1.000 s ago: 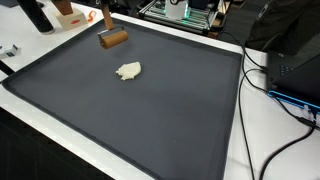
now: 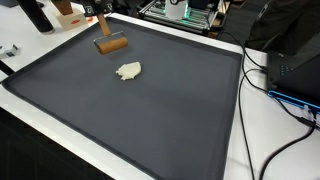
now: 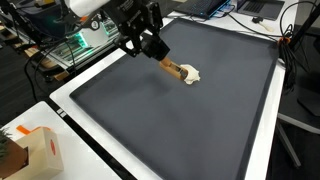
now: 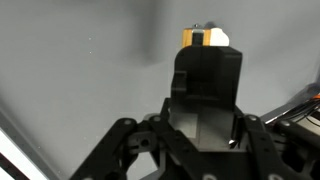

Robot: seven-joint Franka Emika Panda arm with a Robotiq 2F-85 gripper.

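Note:
A brown roller [image 2: 112,44] with a wire frame and an orange-tan handle [image 2: 103,27] hangs at the back left of the dark board [image 2: 150,115]. My gripper [image 3: 158,52] is shut on the handle, seen from the side in exterior view 2. A flat, pale piece of dough [image 2: 129,70] lies on the board, apart from the roller in exterior view 1. In the wrist view, the roller [image 4: 194,37] shows just past the fingers, with the dough [image 4: 219,38] next to it. Whether the roller touches the board I cannot tell.
Most of the board is bare. Behind it on the left stand an orange-and-white box [image 2: 72,18] and a dark container [image 2: 42,18]. A black device with cables [image 2: 297,80] sits off the right edge.
The roller has come down slightly in exterior view 1, towards the front of the board, still in my gripper. The dough stays where it was.

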